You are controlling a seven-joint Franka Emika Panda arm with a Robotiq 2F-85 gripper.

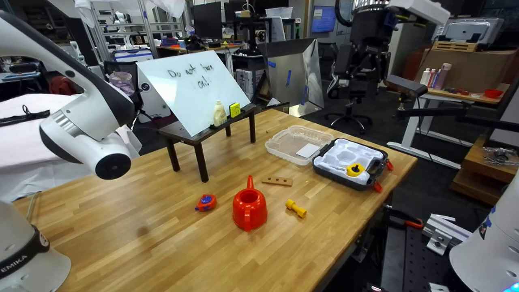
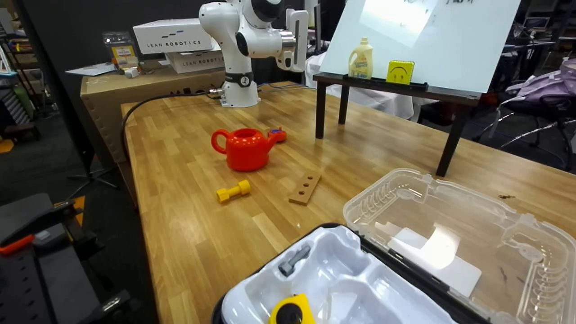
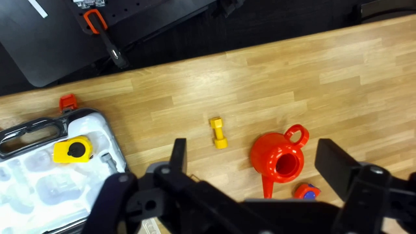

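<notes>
My gripper is open, its two black fingers wide apart with nothing held. In exterior view 1 it hangs high at the upper right, well above the table. The wrist view looks down on a red pot (image 3: 269,154) with handle and spout, and a yellow dumbbell-shaped bolt (image 3: 218,133) lying beside it. A small red and blue tape measure (image 1: 206,202) rests left of the pot in exterior view 1. A wooden strip with three holes (image 2: 305,188) lies flat near the bolt. Inside the open toolbox (image 1: 335,181) sits a yellow tape measure (image 3: 72,149).
The toolbox's clear lid (image 2: 399,186) lies opened flat. Behind it a whiteboard (image 1: 192,87) leans on a dark stand with a cream bottle (image 2: 361,58) and a yellow block (image 2: 400,72). Another white arm (image 1: 87,121) stands at the left. The table's front half is largely bare.
</notes>
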